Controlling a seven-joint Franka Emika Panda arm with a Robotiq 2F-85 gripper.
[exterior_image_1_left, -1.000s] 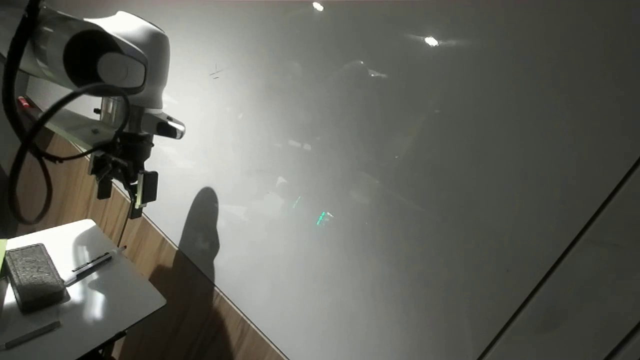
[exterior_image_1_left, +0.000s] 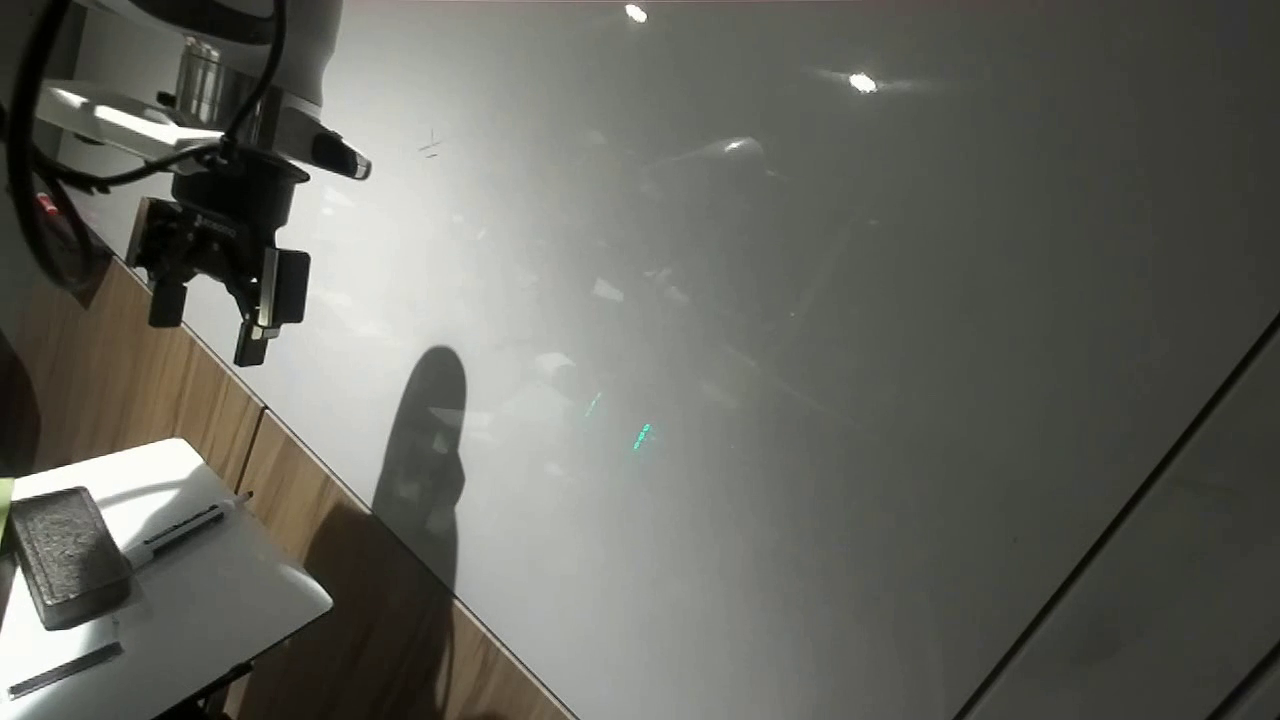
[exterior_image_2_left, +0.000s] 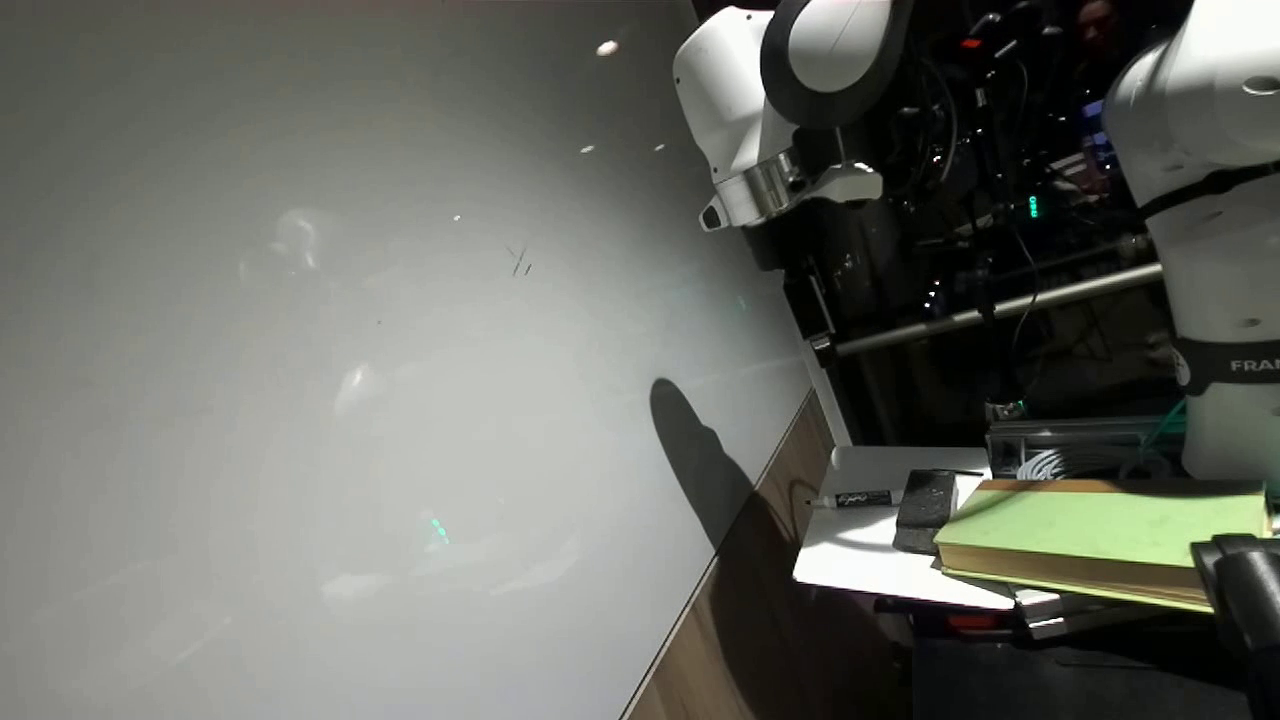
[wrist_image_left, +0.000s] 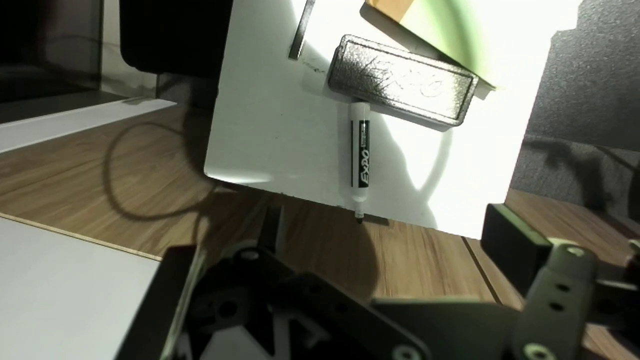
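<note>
My gripper (exterior_image_1_left: 214, 338) hangs high at the left of exterior view 1, open and empty, well above the small white table. In the wrist view its fingers are spread wide along the bottom, over wood panelling. An Expo marker (wrist_image_left: 360, 153) lies on the white table (wrist_image_left: 273, 144), its narrow tip poking past the edge. Touching or very near the marker's other end is a dark grey eraser block (wrist_image_left: 402, 81). Short dark pen strokes (exterior_image_2_left: 518, 260) show on the big whiteboard (exterior_image_2_left: 240, 420). Exterior view 2 hides most of the gripper's fingers against the dark background.
A thick green pad (exterior_image_2_left: 1104, 522) overlaps the table beside the eraser. A thin dark strip (exterior_image_1_left: 66, 670) lies near the table's other side. Wood panelling (exterior_image_1_left: 300, 462) runs below the whiteboard. Air between gripper and table looks clear.
My arm and gripper have risen and shifted slightly left in exterior view 1, away from the table. The arm's shadow on the whiteboard moved too. Marker and eraser stay in place.
</note>
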